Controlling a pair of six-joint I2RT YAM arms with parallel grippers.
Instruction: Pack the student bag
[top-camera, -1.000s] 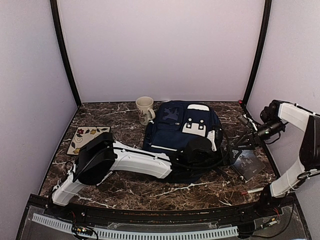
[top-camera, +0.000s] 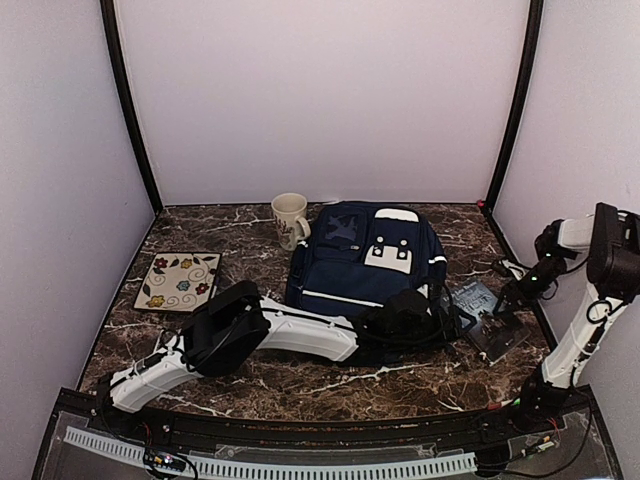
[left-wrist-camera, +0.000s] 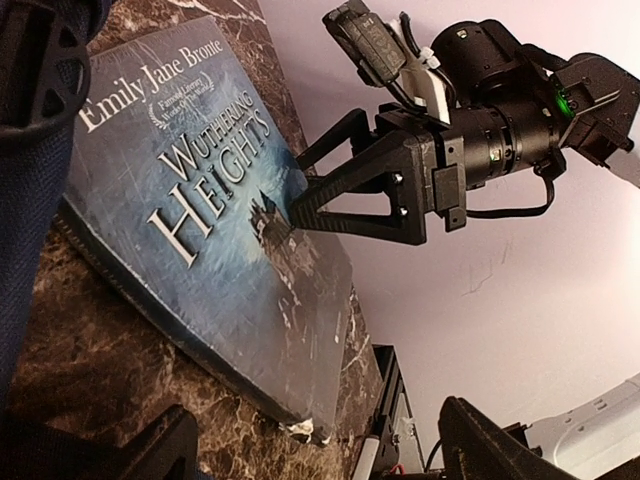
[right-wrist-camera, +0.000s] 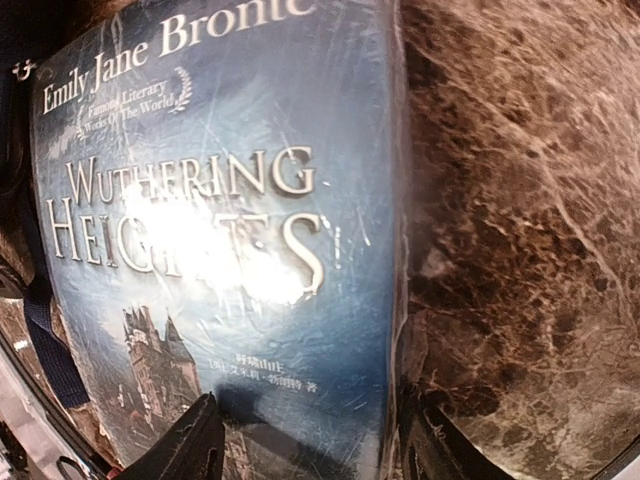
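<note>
The navy student bag (top-camera: 345, 275) lies in the middle of the table, partly covered by my left arm. Flat at its right side is the blue "Wuthering Heights" book (top-camera: 485, 325). My left gripper, open and empty, is by the bag's right edge, facing the book. My right gripper is low at the book's outer side, its fingers apart. In the right wrist view one finger (right-wrist-camera: 195, 445) overlaps the cover (right-wrist-camera: 220, 330), and the other is just past the book's edge; whether either touches is unclear.
A cream mug (top-camera: 290, 220) stands behind the bag on the left. At the far left lies a square flowered board (top-camera: 178, 281). The right wall is close behind my right arm, while the front of the table is mostly bare.
My right gripper has come down to the book's outer side. The left arm shifted slightly. The bag, mug and board stayed put.
</note>
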